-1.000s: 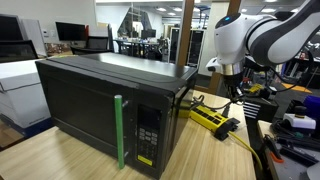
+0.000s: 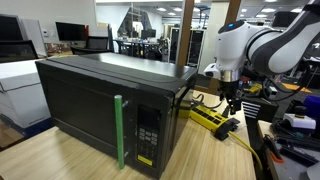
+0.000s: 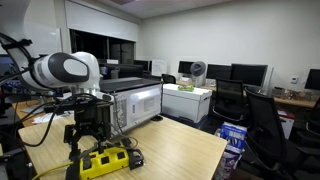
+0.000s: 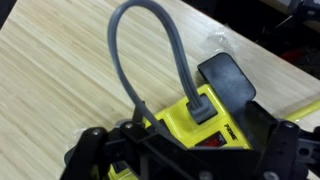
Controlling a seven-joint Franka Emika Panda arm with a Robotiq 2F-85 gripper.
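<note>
My gripper is open, its dark fingers spread at the bottom of the wrist view. Below it lies a yellow power strip [image 4: 196,122] with black ends, one black end [image 4: 228,80] showing clearly. A grey cord [image 4: 176,35] loops up from a plug [image 4: 200,107] seated in the strip. Exterior view 1 has the gripper [image 2: 233,106] just above the strip [image 2: 208,117], to the right of the black microwave [image 2: 110,105]. From the other side, the gripper [image 3: 88,135] hangs close over the strip [image 3: 108,160]; contact cannot be made out.
A green upright strip [image 2: 119,130] stands at the microwave's front. The yellow cable [image 2: 245,147] runs from the power strip toward the table edge. Bare wooden tabletop [image 3: 185,148] lies open beyond the strip. Chairs and desks stand farther back.
The arm has come down slightly, bringing my gripper nearer the power strip. The strip and microwave look unmoved.
</note>
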